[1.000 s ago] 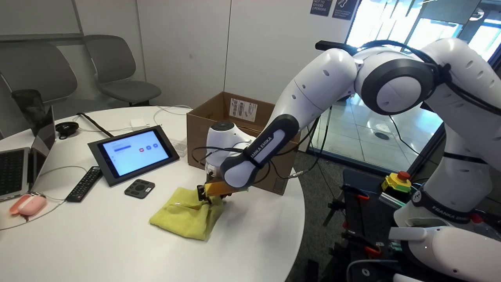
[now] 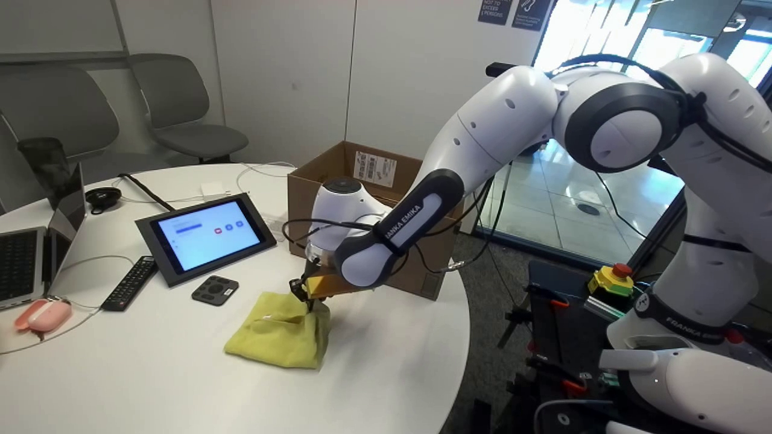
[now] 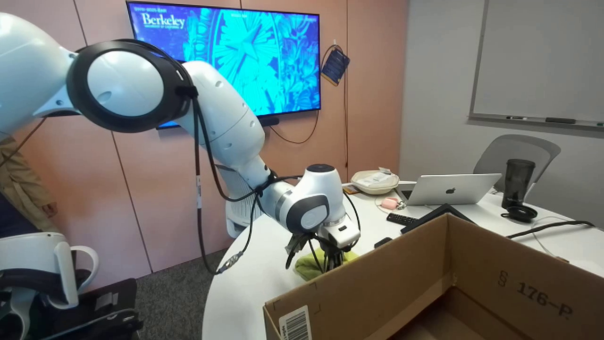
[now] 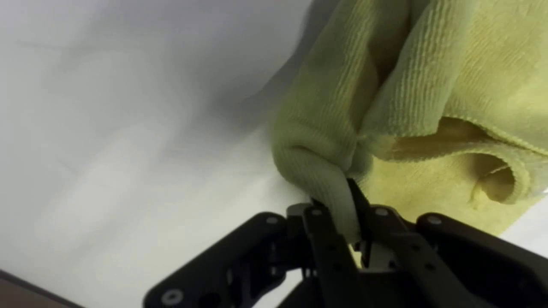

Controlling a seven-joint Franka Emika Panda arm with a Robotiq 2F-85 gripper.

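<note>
A yellow-green cloth [image 2: 278, 336] lies folded and rumpled on the white round table [image 2: 394, 376]. At its right rear corner my gripper [image 2: 309, 298] points down and is shut on a fold. Close up in the wrist view, a narrow strip of the cloth [image 4: 318, 149] runs between the black fingers of my gripper. Most of the cloth still rests on the tabletop, with loose folds open to the right. From the other side, the box wall covers part of the cloth [image 3: 307, 266] and the fingertips are hard to make out.
Just behind the gripper stands an open cardboard box [image 2: 376, 267]. A tablet screen [image 2: 210, 232], a small black remote pad [image 2: 215, 290], a long remote [image 2: 130, 283] and a laptop [image 2: 29, 257] lie to the left. The table's front and right are clear.
My gripper has shifted a little left and slightly up in exterior view 1. The held corner came with it, and the cloth slid left and bunched somewhat at its right side.
</note>
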